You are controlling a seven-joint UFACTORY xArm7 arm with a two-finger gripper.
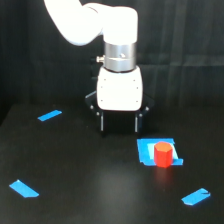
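The white arm hangs from the top, its dark gripper (pixel 120 120) held open above the table, fingers pointing down with nothing seen between them. To its right and nearer the camera, a red cylinder (pixel 163 154) stands upright on a blue-bordered white square (pixel 145 150).
The black table (pixel 95 185) is mostly clear. Strips of blue tape (pixel 24 188) lie at the front left, at the back left and at the front right (pixel 196 197). A dark curtain fills the background.
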